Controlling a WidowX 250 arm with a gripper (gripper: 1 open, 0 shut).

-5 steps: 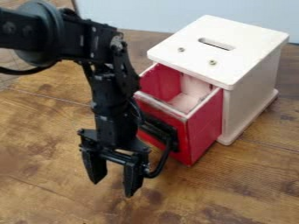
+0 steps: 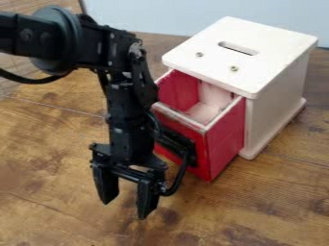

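A black robot arm reaches down from the upper left, and its gripper (image 2: 126, 196) hangs low over the wooden floor at the front left with its two fingers apart and nothing between them. Behind and right of it stands a pale wooden box (image 2: 278, 96) with a slot and two screws on top. The box's red-fronted drawer (image 2: 225, 136) is pulled out toward the gripper, showing a pale, empty-looking interior; its lower left part is partly hidden behind the arm.
Bare wooden floor (image 2: 264, 207) is clear to the right and in front of the box. A pale wall or board runs along the back.
The arm and gripper have shifted very slightly; the box and drawer look unchanged.
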